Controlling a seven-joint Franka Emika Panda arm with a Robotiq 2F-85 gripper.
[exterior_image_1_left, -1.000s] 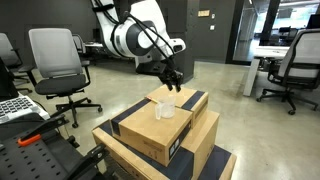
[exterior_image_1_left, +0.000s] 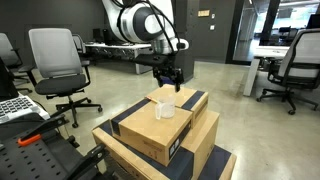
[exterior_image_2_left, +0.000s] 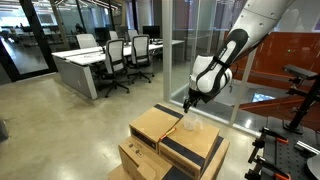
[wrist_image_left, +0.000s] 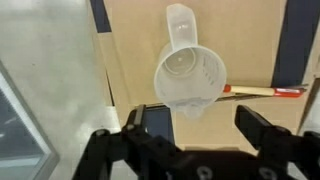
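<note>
A translucent white measuring cup (wrist_image_left: 190, 75) with a handle stands on top of a cardboard box (exterior_image_1_left: 145, 128). From above, its mouth faces the wrist camera, with the handle toward the top of that view. My gripper is open, its two black fingers (wrist_image_left: 255, 125) spread wide and nothing held between them. In the first exterior view the gripper (exterior_image_1_left: 170, 80) hangs above the cup (exterior_image_1_left: 165, 107), clear of it. The second exterior view likewise shows a gap between the gripper (exterior_image_2_left: 189, 102) and the cup (exterior_image_2_left: 192, 125).
A red and orange pen-like item (wrist_image_left: 265, 91) lies beside the cup on the cardboard. More boxes (exterior_image_1_left: 205, 140) with dark bands are beneath and beside the cup's box. A dark table (exterior_image_1_left: 38, 155) stands at the near left. Office chairs (exterior_image_1_left: 58, 65) are farther back.
The arm's links have shifted and turned a little over the last second, while the gripper stays above the box. The cup and boxes are in the same places.
</note>
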